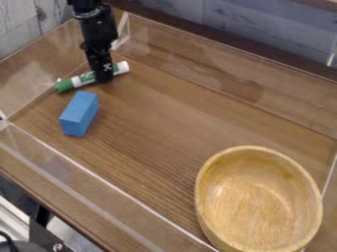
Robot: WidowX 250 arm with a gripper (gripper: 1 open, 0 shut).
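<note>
My black gripper reaches down from the top left onto a slim white and green tube lying on the wooden table at the upper left. It is shut on the tube near its middle. The tube's green end points down and left, its white end up and right.
A blue block lies just below the tube. A large round tan bowl fills the lower right. The centre and upper right of the table are bare. The table's left edge runs near the gripper.
</note>
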